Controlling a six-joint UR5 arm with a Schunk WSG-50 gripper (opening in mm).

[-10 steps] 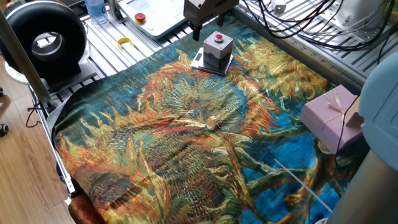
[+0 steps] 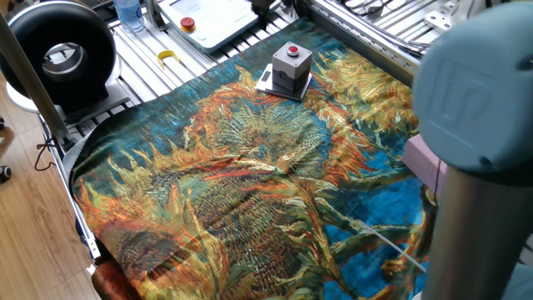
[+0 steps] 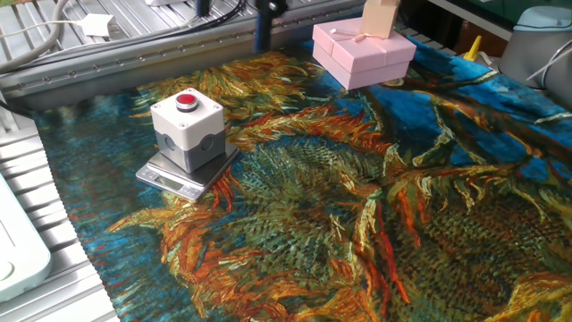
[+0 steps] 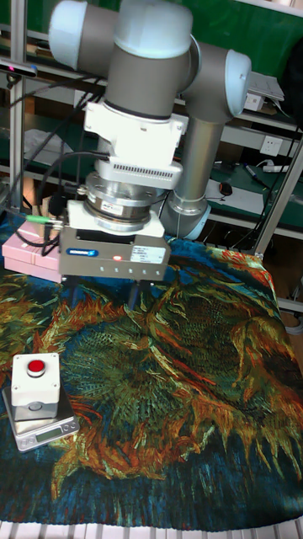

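Observation:
A white and grey box with a red push button stands upright on a small digital scale. The same button box and scale appear at the lower left of exterior view 3. My gripper is raised behind them, its two dark fingers pointing down and well apart, with nothing visible between them. In exterior view 2 only a dark finger shows at the top edge, clear of the button box. Exterior view 1 catches just a dark tip at its top.
A pink gift box with a tan block on it sits at the cloth's edge. The sunflower-patterned cloth is mostly bare. A tablet-like panel with a red button and a yellow piece lie beyond it.
In exterior view 1 my gripper has risen, leaving only a tip at the top edge. The blue-capped arm joint has swung left and now covers much of the pink box.

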